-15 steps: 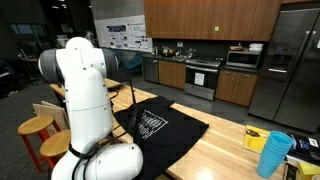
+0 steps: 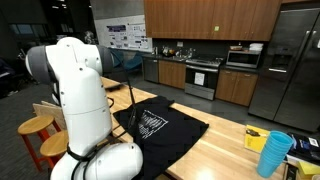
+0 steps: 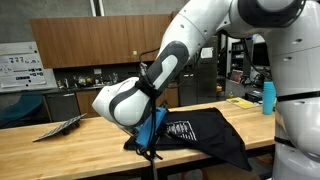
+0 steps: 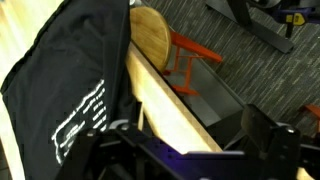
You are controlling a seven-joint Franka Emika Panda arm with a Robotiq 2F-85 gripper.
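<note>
A black cloth with white print (image 2: 153, 121) lies spread on the wooden table. It also shows behind the arm as a dark cloth (image 3: 208, 125) in exterior view 2, with one part hanging over the table's front edge. My gripper (image 3: 150, 156) points down at the table's near edge in that view. From the wrist, the open gripper sits over the table edge and the floor, its tips at the bottom of the picture. Printed black fabric (image 4: 70, 110) lies to its left. I see nothing held between the fingers.
A blue cup stack (image 2: 273, 154) and a yellow item (image 2: 256, 137) stand at the table's right end. Round wooden stools (image 2: 36, 125) are on the floor at left. Bare wood (image 2: 205, 155) lies between cloth and cup.
In exterior view 1 the upper part of my arm has shifted left. The cloth and cup look unmoved.
</note>
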